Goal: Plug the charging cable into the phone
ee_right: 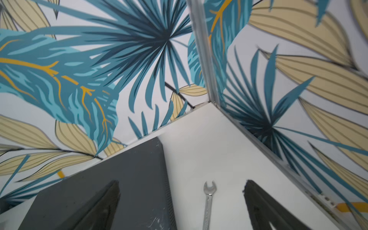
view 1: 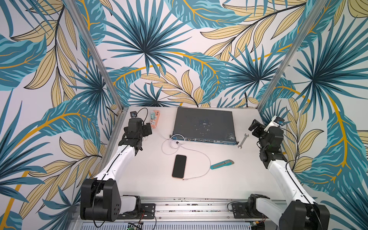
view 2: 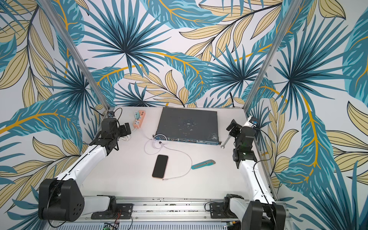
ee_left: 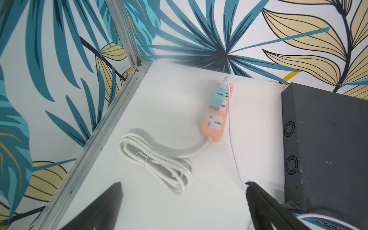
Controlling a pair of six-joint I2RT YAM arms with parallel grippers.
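The black-screened phone lies flat near the middle of the table. A thin white charging cable loops around its right side, and the free end rests on the table by the phone's bottom edge, apart from it as far as I can tell. That cable runs back to a teal charger in the power strip. Above the back left of the table, my left gripper is open and empty. My right gripper, also open and empty, hangs over the right side, far from phone and cable.
A dark rack unit fills the back middle. The orange power strip and its bundled cord lie back left. A teal cutter is right of the phone, and a wrench lies right of the unit. The front table is clear.
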